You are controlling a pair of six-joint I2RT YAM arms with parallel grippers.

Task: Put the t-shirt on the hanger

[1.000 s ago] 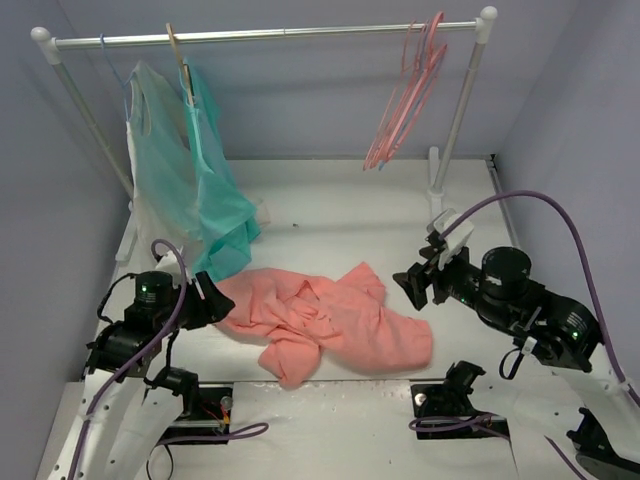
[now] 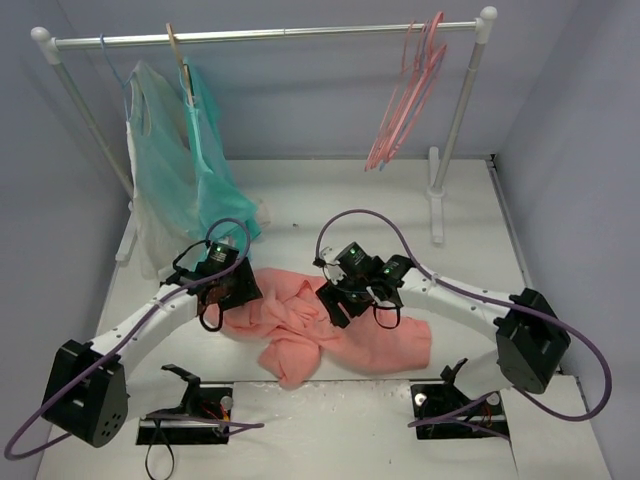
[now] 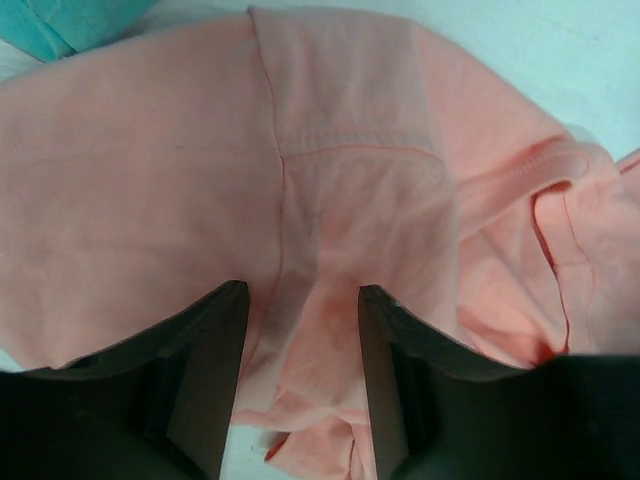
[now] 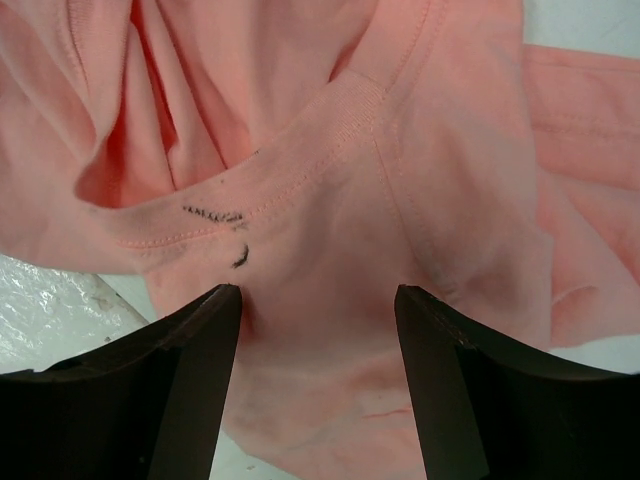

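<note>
A crumpled pink t-shirt point(image 2: 295, 350) lies on the white table. My left gripper point(image 2: 240, 290) hangs open over its left part; in the left wrist view its fingers point(image 3: 200, 360) are spread above folded pink cloth, none visibly held. My right gripper point(image 2: 335, 305) is open over the middle-right of the shirt, and the right wrist view shows a collar or hem with dark marks point(image 4: 215, 215) beneath it. Several pink hangers point(image 2: 405, 100) hang at the right of the rail point(image 2: 280, 33).
Teal and pale garments point(image 2: 210, 170) hang at the rail's left, reaching down near the left gripper. The rack's white post point(image 2: 455, 120) stands at the right. Bare table point(image 2: 330, 200) lies behind the shirt.
Both arms have moved inward over the shirt: the left to the right, the right leftward from the table's right side. The shirt lies about as it was.
</note>
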